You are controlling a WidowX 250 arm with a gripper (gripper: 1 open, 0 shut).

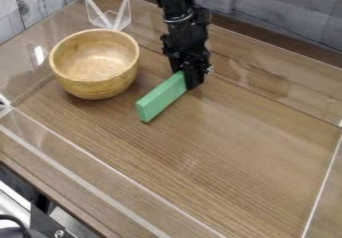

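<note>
A black gripper [189, 75] reaches down from the top centre onto the upper end of a green rectangular block [163, 100], which lies slanted on the wooden table [254, 152]. The gripper is shut on that block's upper end; its fingertips are small and partly blend with the dark wrist parts.
A large wooden bowl [96, 62] stands at the left, close beside the block. A clear plastic object lies behind it near the top left. The right and front of the table are clear.
</note>
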